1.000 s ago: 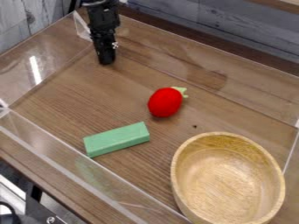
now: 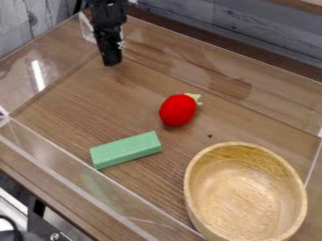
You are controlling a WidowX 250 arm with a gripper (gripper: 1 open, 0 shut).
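Observation:
My gripper (image 2: 111, 54) is at the top left, a small dark shape over the wooden tray floor, shut, with nothing visible between its fingers. A red tomato-like object (image 2: 178, 110) with a pale green top lies right of centre. A green block (image 2: 126, 149) lies at the lower middle, and an empty tan bowl (image 2: 246, 200) sits at the lower right.
The wooden surface (image 2: 75, 108) is clear on the left and upper right. Raised walls (image 2: 239, 26) run along the back and left edges, the left one partly transparent.
The gripper has shifted only slightly since about a second ago. The red object, green block and bowl have not moved.

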